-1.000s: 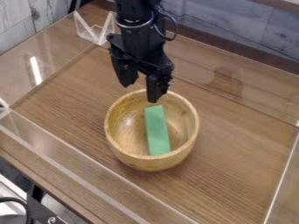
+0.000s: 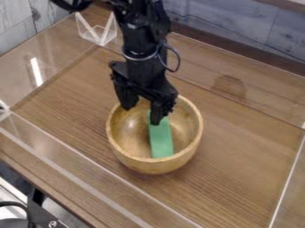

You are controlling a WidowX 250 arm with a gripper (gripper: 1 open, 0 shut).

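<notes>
A tan wooden bowl (image 2: 128,147) sits on the wooden table in the middle of the view, with a green oblong object (image 2: 161,139) lying inside it. My black gripper (image 2: 142,104) hangs over the back part of the bowl, fingers apart and pointing down, just behind the green object's upper end. I see nothing held between them; whether a fingertip touches the object is unclear.
The wooden table (image 2: 238,134) is clear to the right of the bowl and to its left. Grey walls stand at the back. A black cable lies off the table at the lower left.
My gripper has moved down and toward the front, lower over the bowl and closer to the green object. The bowl and green object look unmoved.
</notes>
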